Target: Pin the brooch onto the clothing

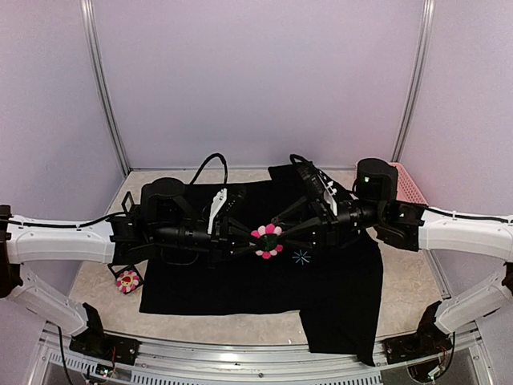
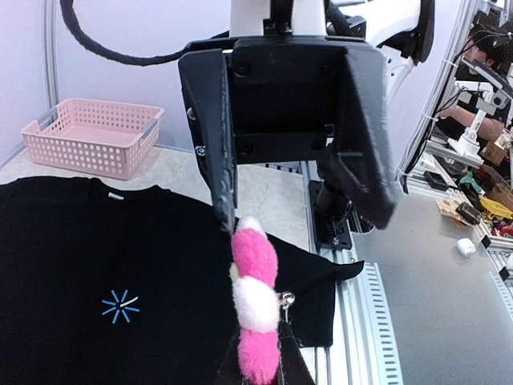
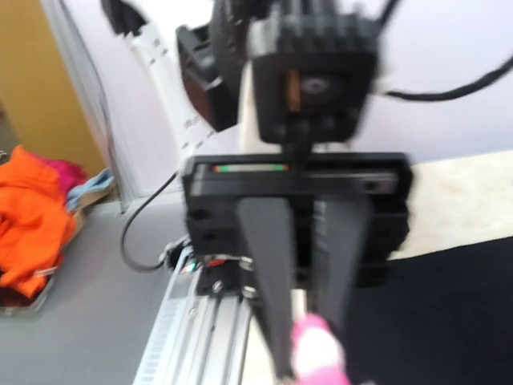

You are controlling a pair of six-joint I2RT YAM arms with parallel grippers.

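Note:
A flower brooch with pink and white petals and a dark centre hangs above the black clothing. My left gripper is shut on its left side. Seen edge-on, the brooch rises from the bottom of the left wrist view, a small silver metal piece beside it. My right gripper stands open there, its fingers spread, one tip close to the top petal; whether they touch cannot be told. In the right wrist view the brooch is blurred and partly cut off, below the left gripper's fingers.
A blue starburst mark shows on the clothing. Another flower brooch lies in a dark frame at the left. The pink basket stands beyond the clothing. Both arms crowd the middle; the front of the clothing is clear.

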